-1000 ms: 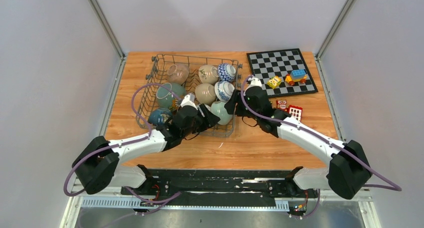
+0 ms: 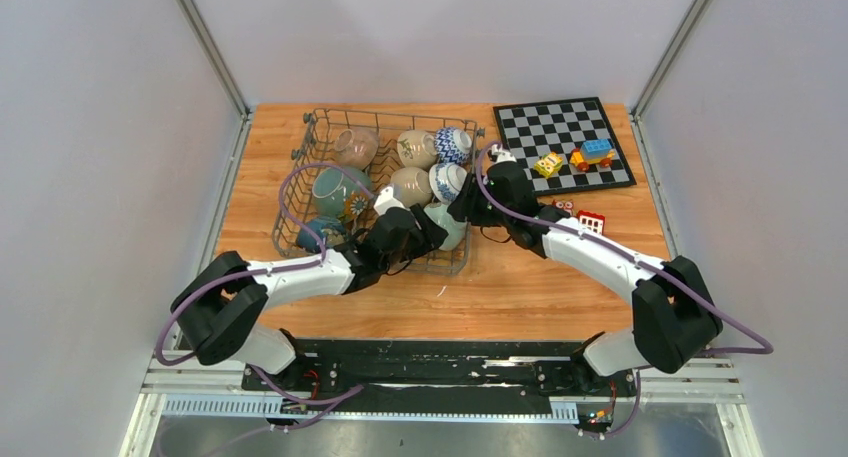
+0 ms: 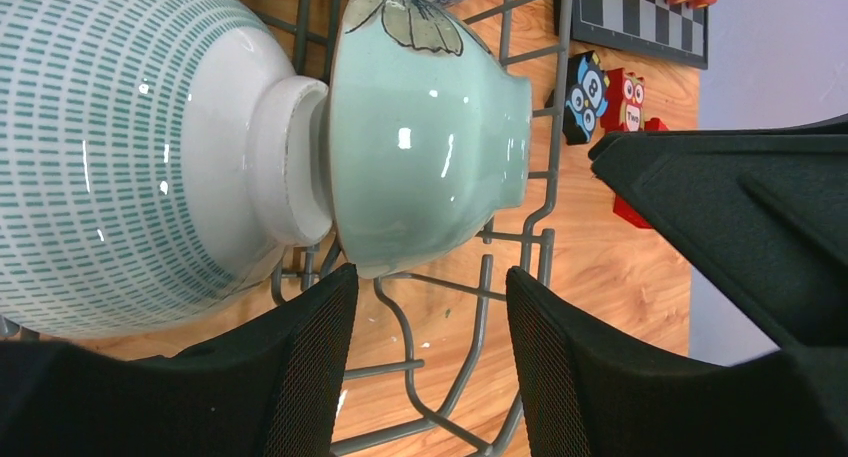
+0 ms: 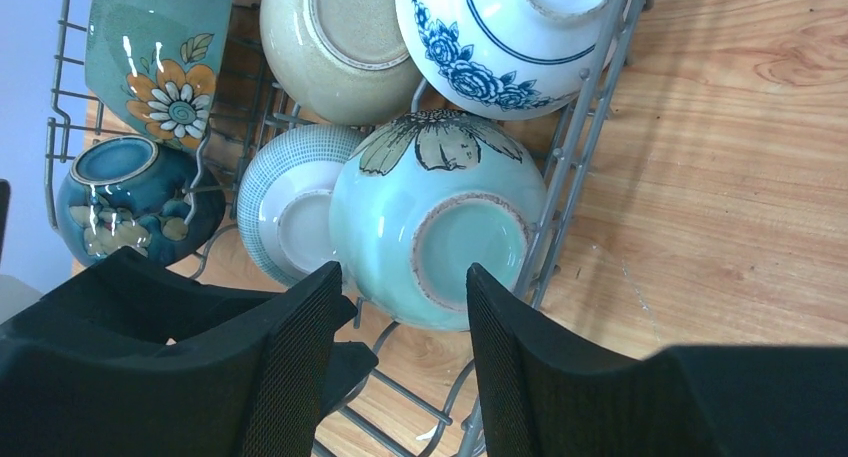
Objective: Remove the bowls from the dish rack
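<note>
A pale celadon bowl (image 2: 446, 229) with a dark flower leans on its side at the rack's front right corner. My left gripper (image 2: 434, 231) is at its left edge in the top view, my right gripper (image 2: 463, 210) at its right. In the left wrist view, that celadon bowl (image 3: 430, 147) lies beyond fingertips that stand apart; whether they hold anything cannot be told. My right gripper has its fingers parted over the celadon bowl (image 4: 400, 227), with nothing clamped. Beside it is a white bowl (image 4: 280, 172) with a fine green pattern.
The wire dish rack (image 2: 372, 111) holds several other bowls, including a blue-flowered white bowl (image 2: 447, 182), beige ones and a dark blue bowl (image 2: 322, 232). A chessboard (image 2: 530, 137) with toy bricks lies at the back right. The front table area is clear.
Both grippers have shifted slightly: the left moved right along the rack's front toward the celadon bowl, and the right arm drew inward. The bowls look unmoved.
</note>
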